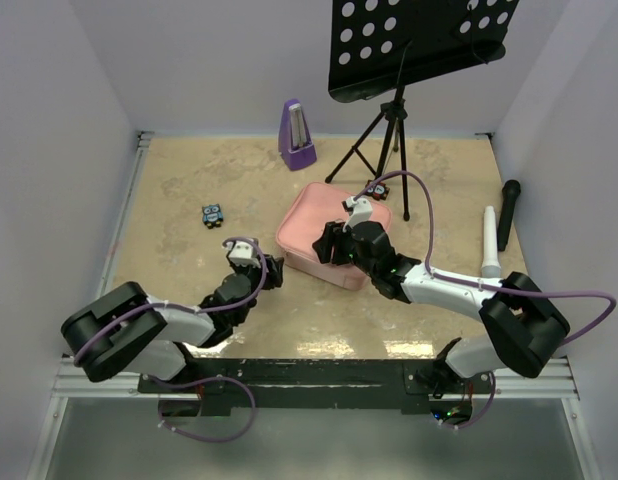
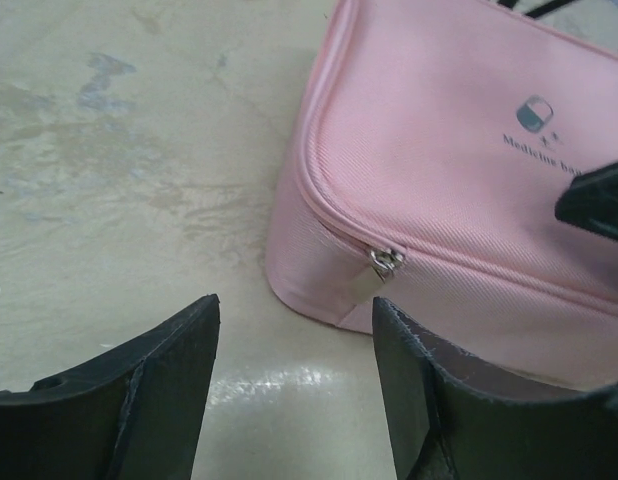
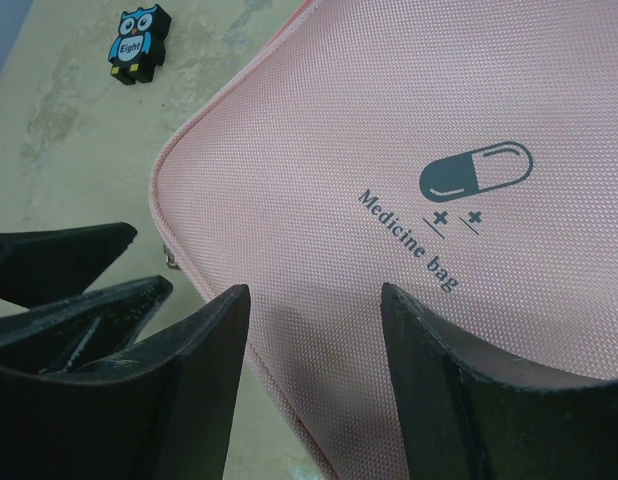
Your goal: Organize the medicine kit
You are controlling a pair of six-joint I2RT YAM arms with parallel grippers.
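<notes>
A pink medicine bag point(image 1: 309, 210), labelled "Medicine bag" point(image 3: 409, 245), lies in the middle of the table, its zipper pull point(image 2: 374, 275) at the near-left corner. My left gripper point(image 1: 270, 271) stands open just left of that corner, nothing between its fingers, with the zipper pull a little beyond its fingertips. My right gripper point(image 1: 337, 241) is over the bag's top, fingers apart on or just above the fabric, with nothing visible between them but the lid behind.
An owl block point(image 1: 212, 215) lies left, another point(image 1: 377, 188) behind the bag. A purple metronome point(image 1: 297, 138) and black music stand point(image 1: 394, 115) are at the back; a white tube point(image 1: 490, 240) and black microphone point(image 1: 507, 215) at the right. The left table area is mostly clear.
</notes>
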